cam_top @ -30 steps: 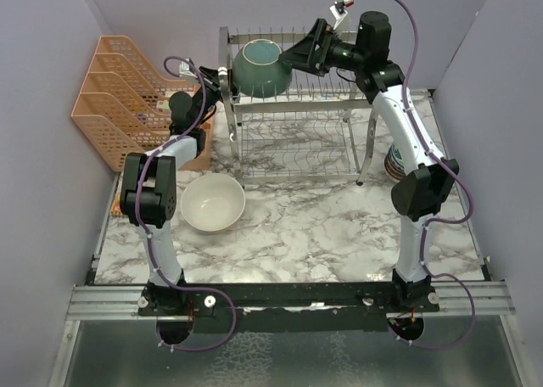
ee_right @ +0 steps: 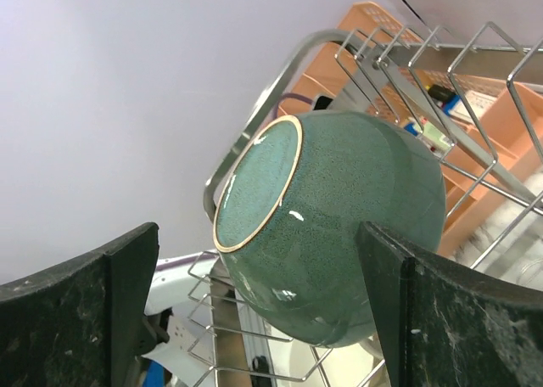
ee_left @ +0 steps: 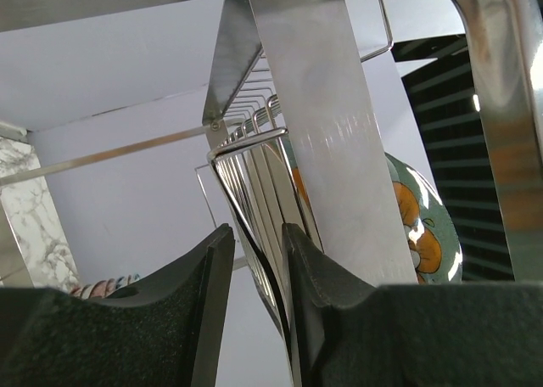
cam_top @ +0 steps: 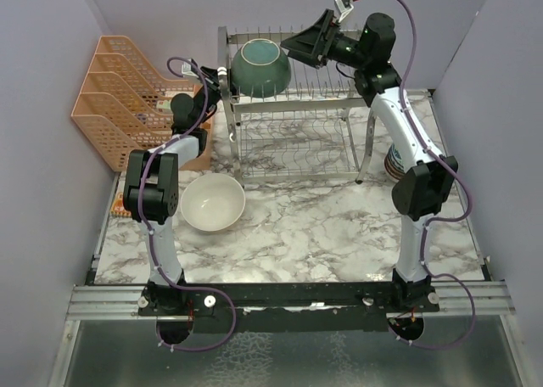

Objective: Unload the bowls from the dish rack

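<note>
A green bowl (cam_top: pixel 261 69) (ee_right: pixel 327 221) lies tilted, its foot facing upward, on the upper tier of the steel dish rack (cam_top: pixel 297 106). My right gripper (cam_top: pixel 301 41) stands open beside it, the bowl showing between the fingers. My left gripper (cam_top: pixel 219 88) is at the rack's left side, its fingers part open around a thin wire edge of the rack; whether it grips the wire cannot be told. In the left wrist view a patterned item (ee_left: pixel 428 226) shows behind the metal post.
A white bowl (cam_top: pixel 212 202) rests on the marble table in front of the left side. Orange bins (cam_top: pixel 106 107) stand at back left. Stacked dishes (cam_top: pixel 394 166) sit at the right behind the arm. The front middle of the table (cam_top: pixel 314 234) is clear.
My right gripper has lifted slightly up and to the right in the top view, a little away from the green bowl. The left arm has barely moved.
</note>
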